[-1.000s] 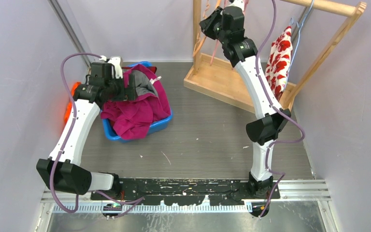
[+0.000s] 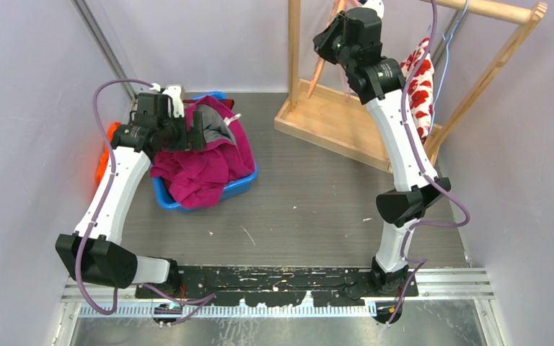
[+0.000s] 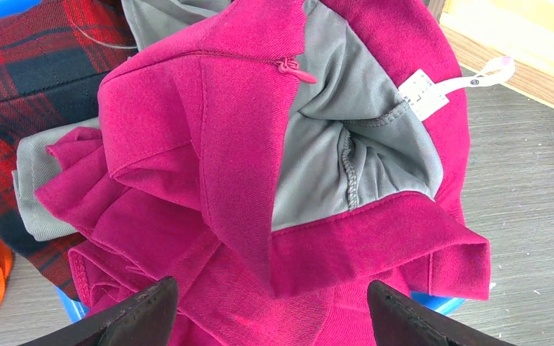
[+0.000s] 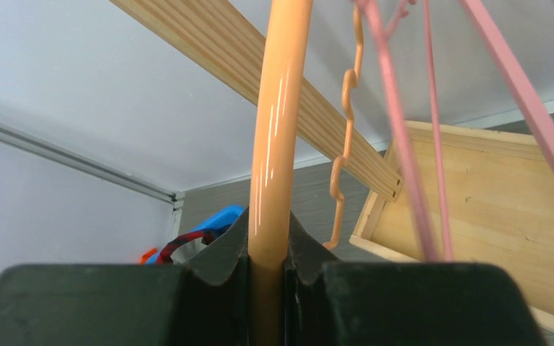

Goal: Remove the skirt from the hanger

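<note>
A magenta skirt with a grey lining, a zip and a white tag lies bunched in the blue basket. My left gripper stands open over it, the cloth visible beyond the spread fingers with nothing between them. Up at the rack, my right gripper is shut on an orange hanger; its smooth bar runs up from between the fingers. No cloth shows on the visible part of that hanger. In the top view the right arm covers part of it.
The wooden rack stands at the back right, with pink hangers close by my right gripper. A red-and-white patterned cloth hangs there near a blue hanger. A plaid cloth shares the basket. Floor between basket and rack is clear.
My right gripper has moved right along the rack with the orange hanger, which has swung to a different angle. The patterned cloth is now more hidden behind the arm. The left arm stays nearly still.
</note>
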